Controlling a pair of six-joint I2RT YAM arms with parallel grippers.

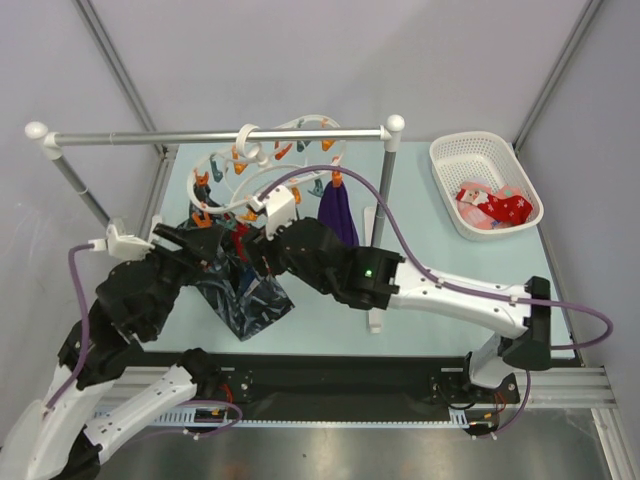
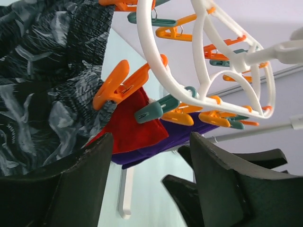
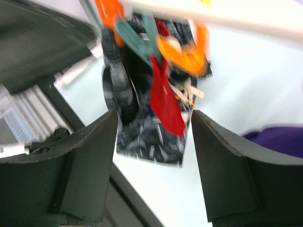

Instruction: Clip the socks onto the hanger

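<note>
The white clip hanger (image 1: 305,175) hangs on the rail, with coloured clips. A red sock (image 2: 128,132) hangs at the hanger beside orange and teal clips, over dark, crumpled material (image 1: 245,305); a purple sock (image 1: 338,215) hangs farther right. My left gripper (image 1: 200,245) is just left of the red sock, its fingers apart with nothing seen between their tips. My right gripper (image 1: 260,245) is at the hanger's front, open, with the red sock seen beyond its fingertips in the right wrist view.
A white basket (image 1: 448,160) with red and pink socks stands at the right. The metal rack's posts (image 1: 385,175) flank the hanger. The table's right front is clear.
</note>
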